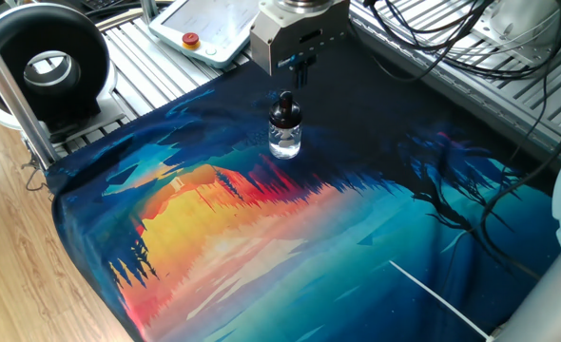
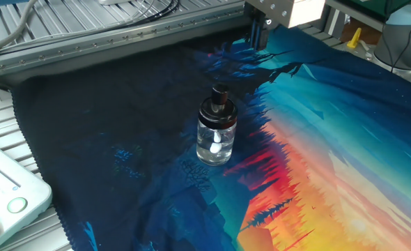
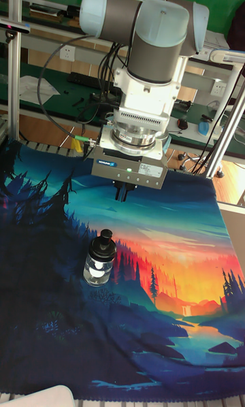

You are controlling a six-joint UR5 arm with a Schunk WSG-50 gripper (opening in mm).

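A clear glass bottle with a black cap and knob (image 1: 285, 125) stands upright on the printed cloth, holding clear liquid. In exterior view 2 the same bottle (image 2: 216, 139) shows near the middle, with something white visible through the glass. My gripper (image 1: 304, 74) points down above the cloth, apart from the bottle. Its short black fingers (image 2: 256, 35) sit close together under the wide metal body, and nothing shows between them. Exterior view 3 has the gripper (image 3: 125, 190) behind and to the right of the bottle (image 3: 99, 267).
A colourful landscape cloth (image 1: 261, 247) covers the table, mostly bare around the bottle. The teach pendant (image 1: 204, 28) with its red button lies at the table edge. Black cables (image 1: 442, 33) hang beside the slatted metal surface. A black round object (image 1: 48, 66) stands at the left.
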